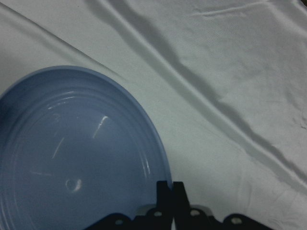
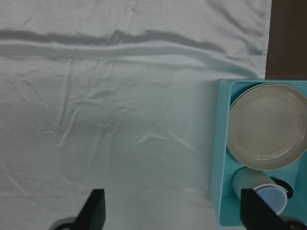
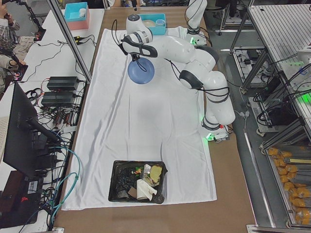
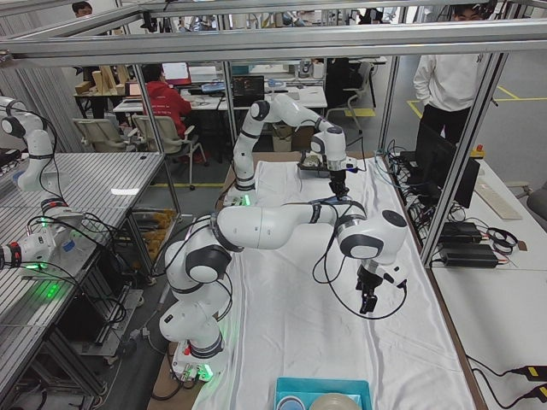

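Note:
A blue plate (image 3: 141,73) is off the white cloth's middle, toward the teal box. My left gripper is shut on its rim, as the left wrist view shows. My right gripper stands open over the cloth beside the teal box (image 2: 219,143), nothing between its fingers. In that box are a pale plate (image 2: 266,124) and a light mug (image 2: 252,184) standing upright with a blue inside.
A black bin (image 3: 116,179) with mixed waste stands at the opposite end of the white cloth (image 3: 107,126). A monitor (image 3: 22,141) and cables line the side. Much of the cloth is clear.

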